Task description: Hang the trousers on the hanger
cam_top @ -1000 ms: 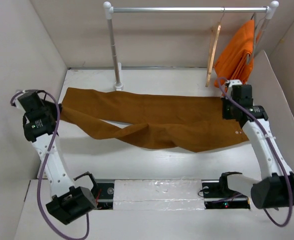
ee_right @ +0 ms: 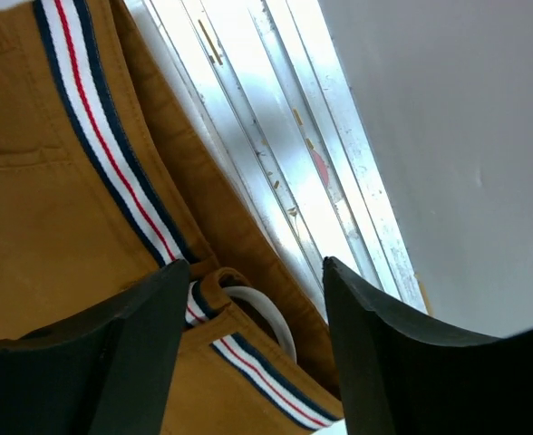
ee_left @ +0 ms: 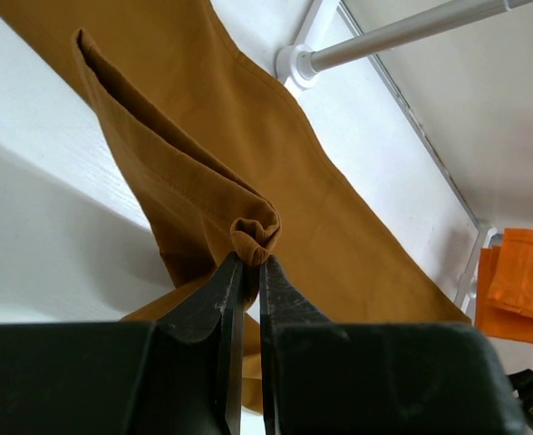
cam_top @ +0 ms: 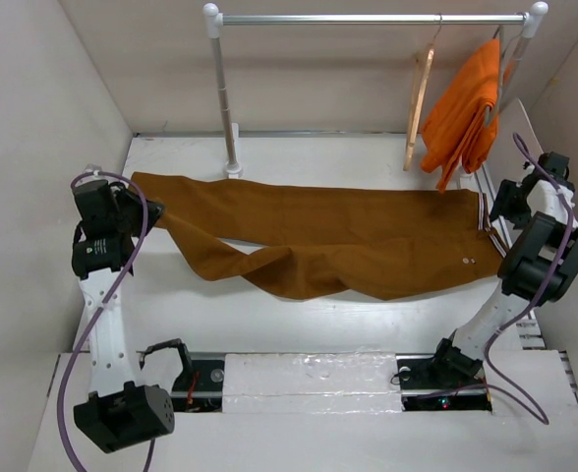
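Brown trousers [cam_top: 318, 231] lie stretched across the white table, one leg flat along the back and the other twisted and lifted at its left end. In the left wrist view that leg's bunched hem [ee_left: 254, 237] is pinched between the fingertips of my left gripper, which is shut. My right gripper is open beyond the waistband [ee_right: 112, 136] at the right end, whose striped inner tape shows by a fold with a pale ring. A wooden hanger [cam_top: 420, 108] hangs edge-on from the rail.
The metal rail [cam_top: 368, 20] spans the back on metal posts [cam_top: 222, 98]. An orange garment [cam_top: 466, 108] hangs at its right. Metal strips [ee_right: 276, 136] run along the table's right side. Bare white table lies in front of the trousers.
The right gripper has swung right from over the waistband to beyond the table's right side. The left gripper has moved a little right, and the lifted leg has come with it.
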